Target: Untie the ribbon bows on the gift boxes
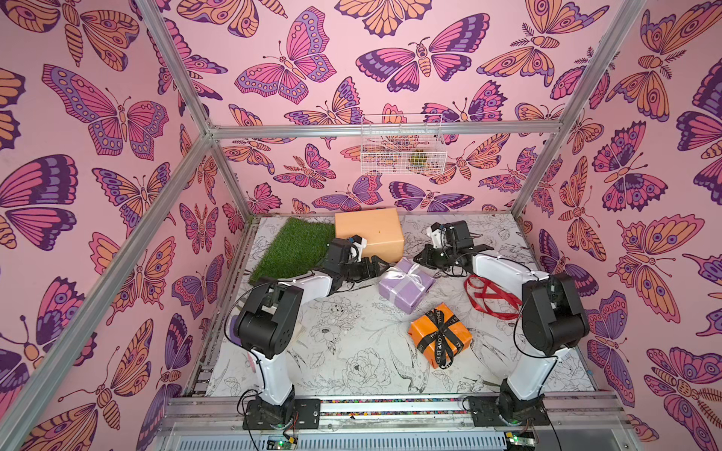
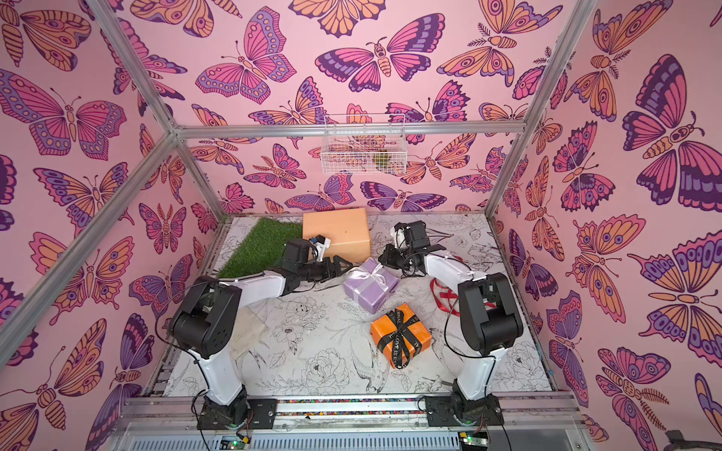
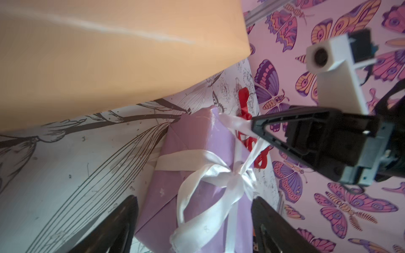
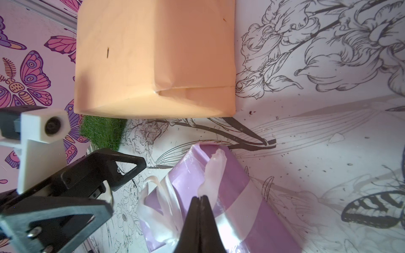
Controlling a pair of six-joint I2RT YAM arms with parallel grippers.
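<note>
A purple box (image 1: pixel 404 294) tied with white ribbon (image 3: pixel 211 225) lies between my two arms. Its ribbon still crosses at a knot (image 3: pixel 238 179), with a loose loop toward the left side. My right gripper is shut, pinching a white ribbon tail (image 4: pixel 213 172) that stretches from the knot to its fingertips. Just left of the box, my left gripper is open, with its fingers (image 4: pixel 130 164) apart and no ribbon gripped. An orange box (image 1: pixel 440 336) in front carries a tied black ribbon (image 1: pixel 443 330).
A large tan box (image 1: pixel 368 229) stands close behind the grippers, next to a green grass mat (image 1: pixel 293 248). Loose red ribbon (image 1: pixel 492 297) lies under the right forearm. The front left of the table is mostly clear.
</note>
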